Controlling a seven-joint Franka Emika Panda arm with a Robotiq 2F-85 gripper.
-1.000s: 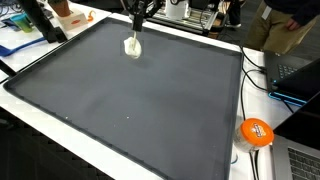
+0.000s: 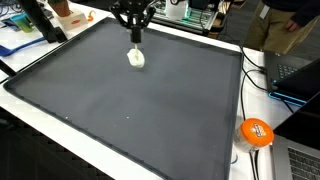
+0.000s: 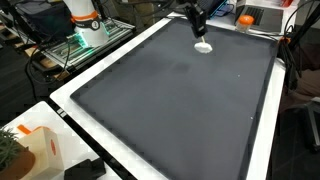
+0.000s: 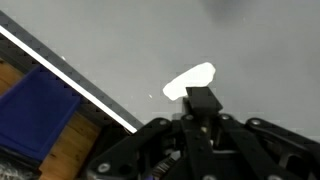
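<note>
A small white piece with a rounded end hangs below my gripper on a thin light stem, near the far side of the dark grey board. The second exterior view has the same white piece low over the board's surface, beneath the gripper. My gripper is shut on its stem. From the wrist, the white piece shows as a pale elongated patch just beyond the black fingers. Whether it touches the board I cannot tell.
An orange-topped round object stands on the white table right of the board, close to a laptop. Cups and cables crowd the far left. Most of the board is bare.
Over the board, my gripper and the white piece went nearer the first camera. The piece has stayed in the gripper.
</note>
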